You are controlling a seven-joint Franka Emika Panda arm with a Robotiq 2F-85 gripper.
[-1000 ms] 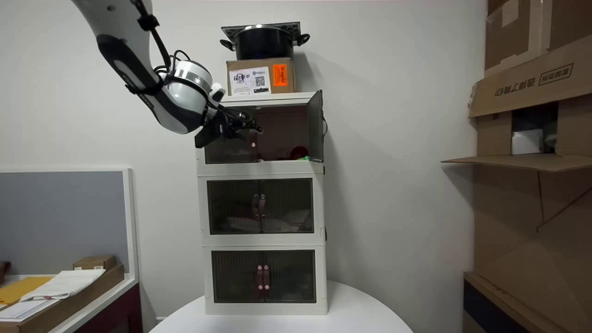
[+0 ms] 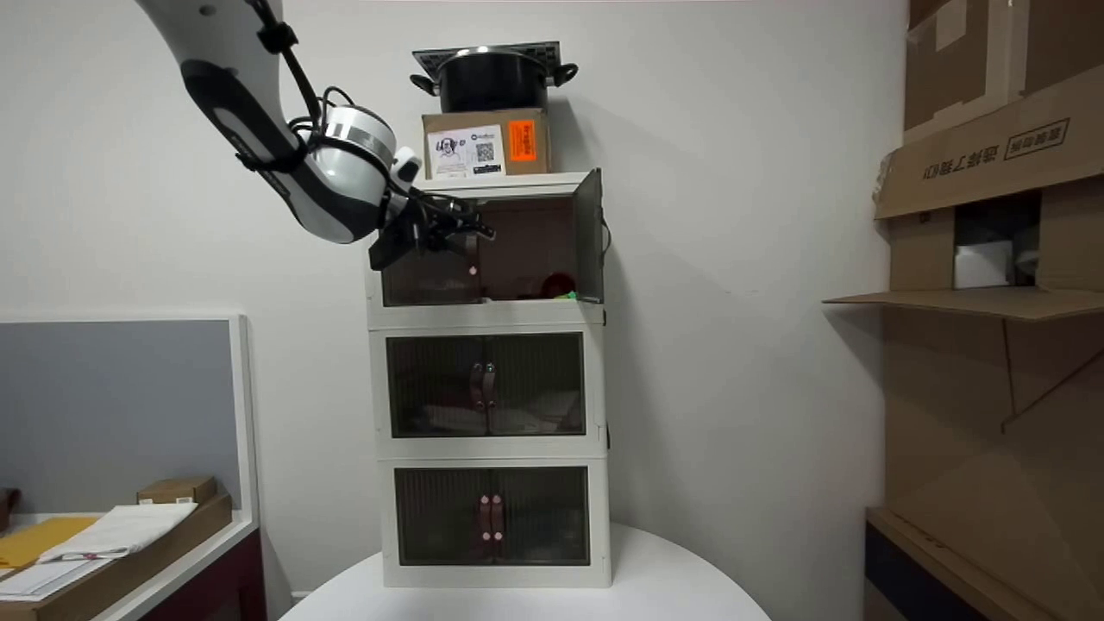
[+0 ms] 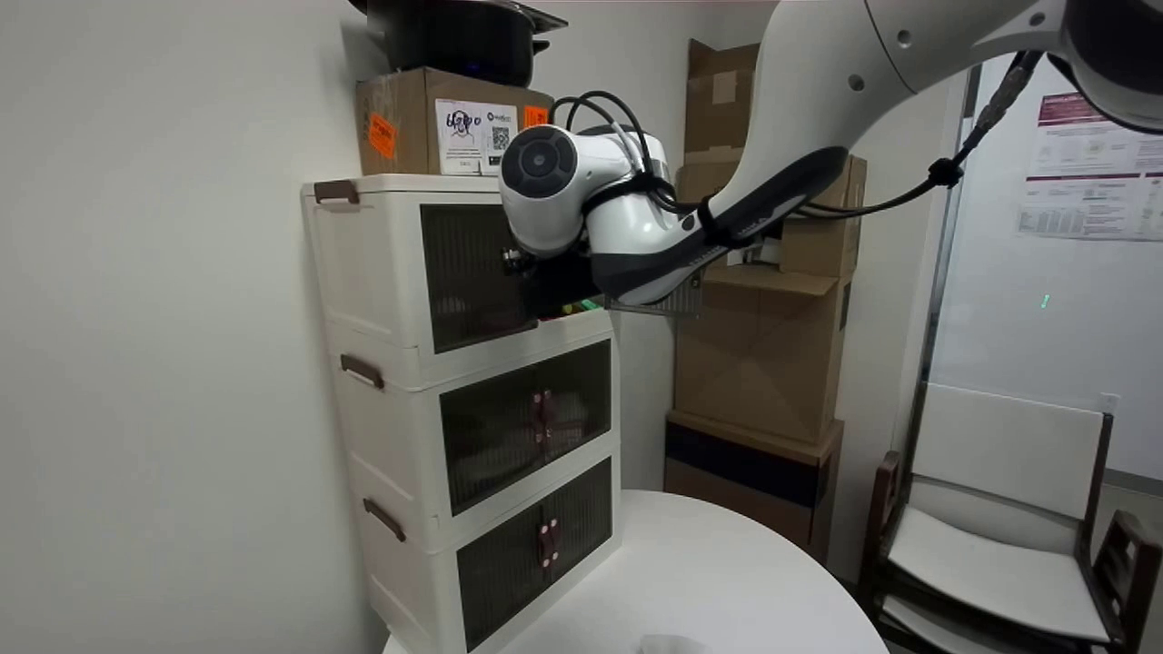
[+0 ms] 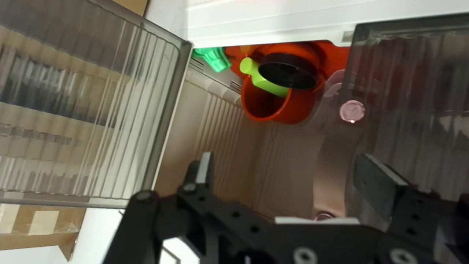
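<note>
My gripper [image 2: 471,239] hangs in front of the top compartment of a stacked white cabinet [image 2: 487,314]. It is open, with both fingers [image 4: 203,169] apart and nothing held between them in the wrist view. The compartment's right door [image 2: 589,238] stands swung outward, while its left door [image 2: 426,273] is closed. Inside, the wrist view shows an orange-red cup [image 4: 299,108], a dark round piece [image 4: 288,72], a lime-green piece [image 4: 268,85] and a green item [image 4: 215,58]. A pink-knobbed handle strip [image 4: 330,176] runs along the closed door's edge. In exterior view 2 the arm hides my fingers.
A cardboard box [image 2: 484,145] with a black pot [image 2: 492,83] on it sits atop the cabinet. The middle doors [image 2: 538,385] and lower doors [image 2: 440,517] are closed. The white table [image 3: 698,556] has free room; cardboard boxes [image 3: 752,360] stand beyond.
My gripper has shifted slightly to the right and up in front of the top compartment. The doors and the things inside look unmoved.
</note>
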